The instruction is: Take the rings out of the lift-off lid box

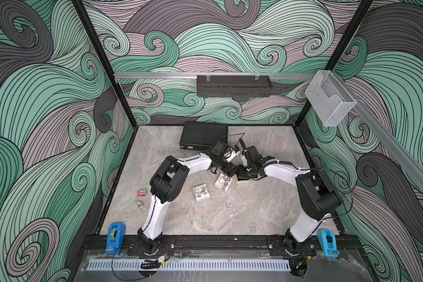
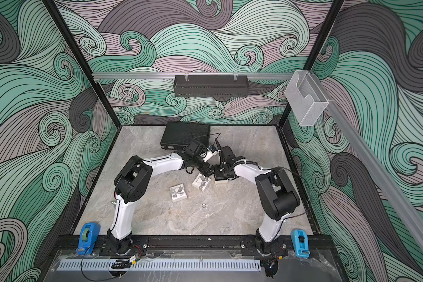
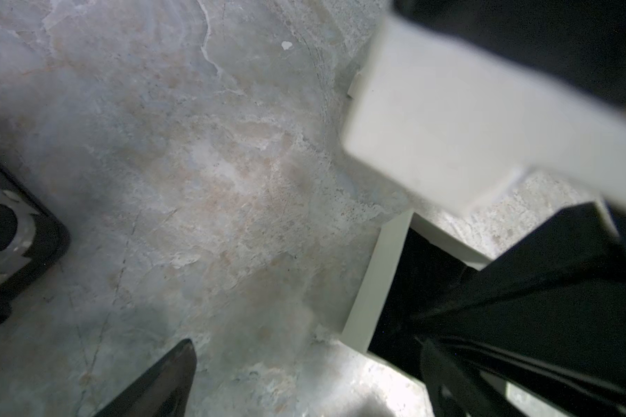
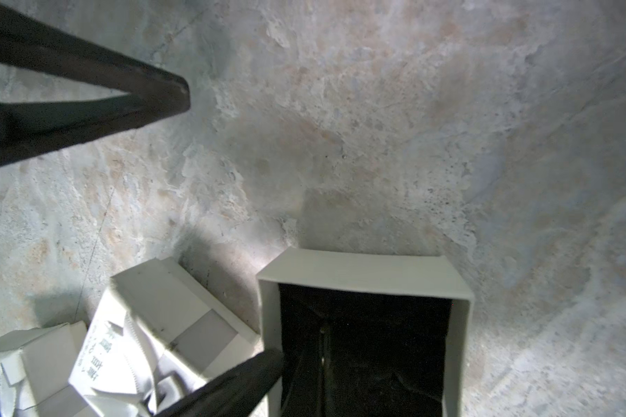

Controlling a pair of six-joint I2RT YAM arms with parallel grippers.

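Observation:
An open white box (image 4: 368,267) with a dark interior stands on the table under my right gripper. That gripper is shut, its dark fingertips reaching over and into the box, and I make out nothing between them. My left gripper stands open with nothing held. One of its fingers overlaps the same box in the left wrist view. Beside the open box sits a white box with a silver bow (image 1: 223,182), and a second bow-topped box (image 1: 201,192) lies further left. A small ring (image 1: 227,205) rests on bare table nearer the front. The box's dark inside hides any contents.
A large black case (image 1: 203,135) occupies the back of the table. A small pink and red toy (image 1: 141,192) and a small silvery object (image 1: 139,205) lie at the left. The table's front middle and right rear are mostly clear.

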